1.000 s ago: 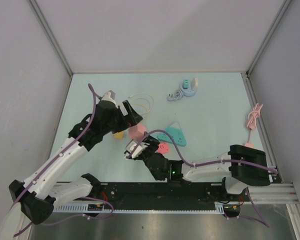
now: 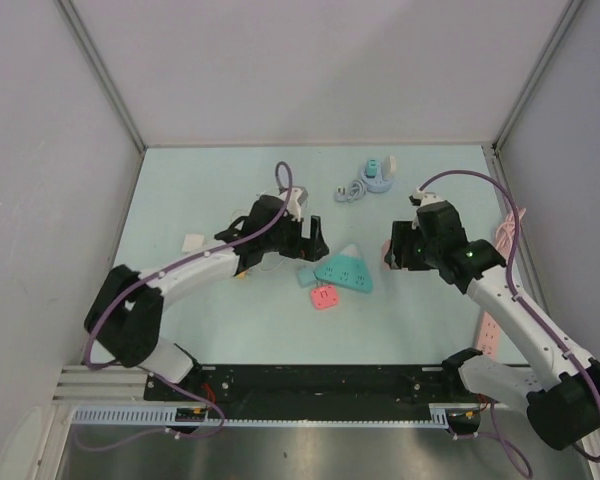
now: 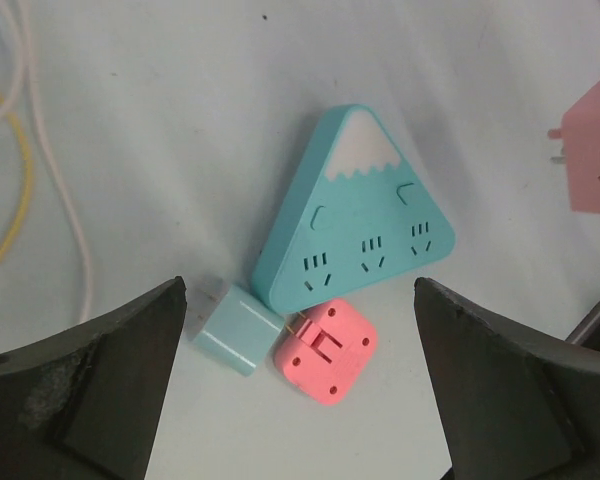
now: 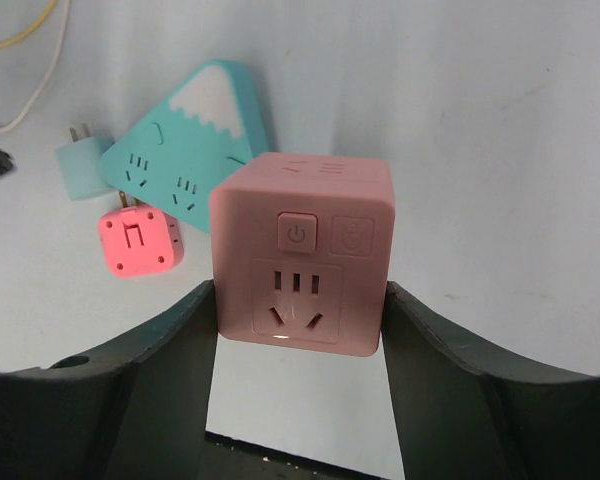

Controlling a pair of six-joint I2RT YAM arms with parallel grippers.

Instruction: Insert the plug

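Note:
My right gripper is shut on a pink cube socket, held to the right of a teal triangular power strip. My left gripper is open above a teal plug cube and a flat pink plug adapter, which lie on the table beside the strip. The teal cube's prongs show in the right wrist view.
White and yellow cables lie at the left. A pale blue device with a cord stands at the back. A pink power strip lies along the right edge. The table is clear at front left.
My right gripper has carried the pink cube from near the left gripper over to the right. My left gripper has moved down, right and a little to the back, toward the teal strip.

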